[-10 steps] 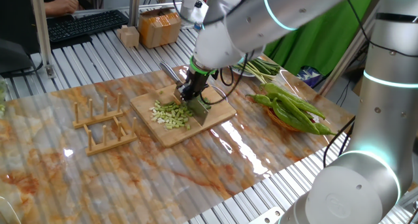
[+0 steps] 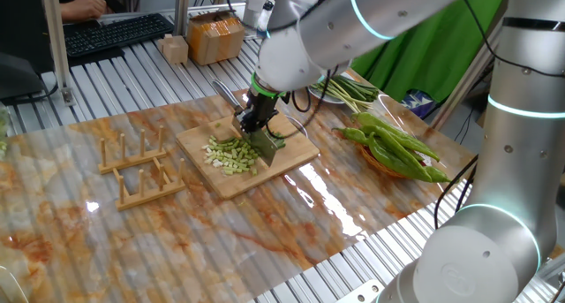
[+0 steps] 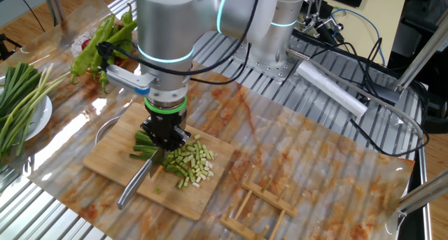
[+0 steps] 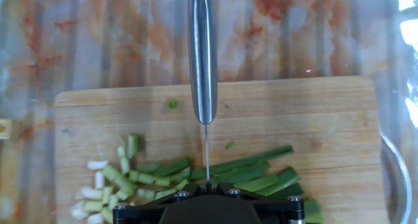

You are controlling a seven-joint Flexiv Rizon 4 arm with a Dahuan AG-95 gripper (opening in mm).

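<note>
My gripper is shut on a kitchen knife, whose metal handle (image 4: 204,61) sticks out past the board's edge. In exterior view 1 the broad knife blade (image 2: 267,147) stands upright over the cutting board (image 2: 231,186). From above, its thin spine lies between chopped scallion pieces (image 4: 111,185) on the left and longer green stalks (image 4: 261,175) on the right. The blade's lower edge is hidden in the wrist view, so contact with the stalks or board cannot be told there. The pieces form a loose pile (image 3: 192,163) beside the blade.
A wooden peg rack (image 2: 141,184) stands beside the board. Green peppers (image 2: 393,151) fill a basket on the other side, near a plate of uncut scallions (image 3: 26,103). A cardboard box (image 2: 216,38) sits at the back. The tabletop in front of the board is clear.
In exterior view 1 my gripper and the knife have shifted slightly left, towards the chopped pile. The board, rack and peppers stay where they were.
</note>
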